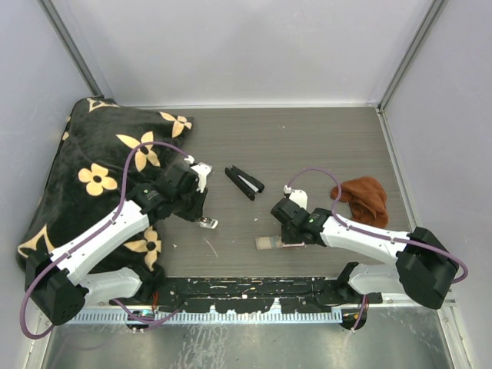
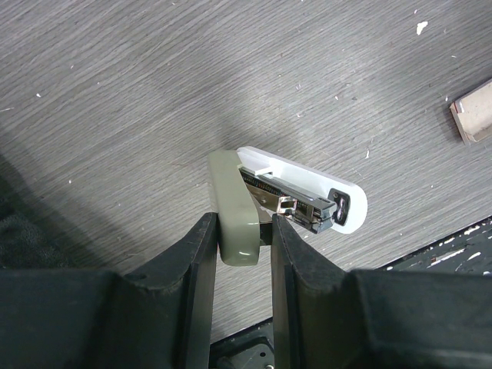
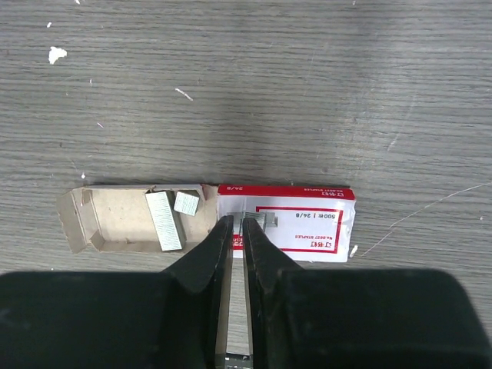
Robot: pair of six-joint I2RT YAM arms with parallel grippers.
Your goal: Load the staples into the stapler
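Note:
The small stapler, with a pale green cover [image 2: 235, 219] and a white base [image 2: 315, 184], is spread open in the left wrist view, its metal staple channel showing. My left gripper is shut on the cover side. In the right wrist view, my right gripper hovers over a red-and-white staple box [image 3: 311, 227], a narrow gap between its fingertips. A short staple strip [image 3: 267, 220] lies on that box by the tips; whether they touch it is unclear. Two more staple pieces [image 3: 165, 221] sit in the box's pulled-out cardboard tray [image 3: 115, 217].
A larger black stapler [image 1: 244, 183] lies open farther back. A brown cloth [image 1: 365, 201] rests at the right, and a dark floral blanket [image 1: 96, 181] covers the left side. The table between the arms is mostly bare.

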